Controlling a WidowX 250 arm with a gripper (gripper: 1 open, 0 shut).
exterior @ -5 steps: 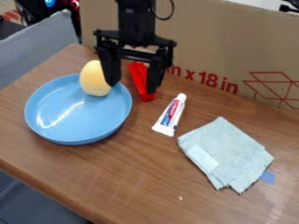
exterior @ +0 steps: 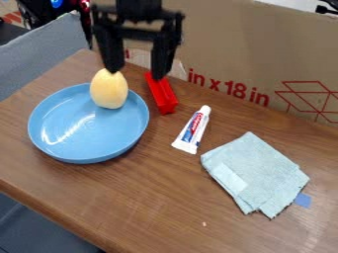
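Observation:
The black gripper (exterior: 136, 60) hangs in the upper left of the camera view, open, its two dark, slightly blurred fingers hanging above the yellow object (exterior: 109, 90) and the red box (exterior: 162, 93). The yellow, rounded object rests at the upper right part of the blue plate (exterior: 75, 132). The red box lies just right of it on the wooden table, and a white toothpaste tube (exterior: 192, 129) lies to the right of that.
A folded light-blue cloth (exterior: 255, 169) lies at the right, with a small blue patch beside it. A cardboard panel (exterior: 251, 44) stands behind. The front of the wooden table (exterior: 158, 208) is clear.
The gripper rose from lower over the plate and red box about a second ago, and shifted a little left. The objects on the table look unchanged.

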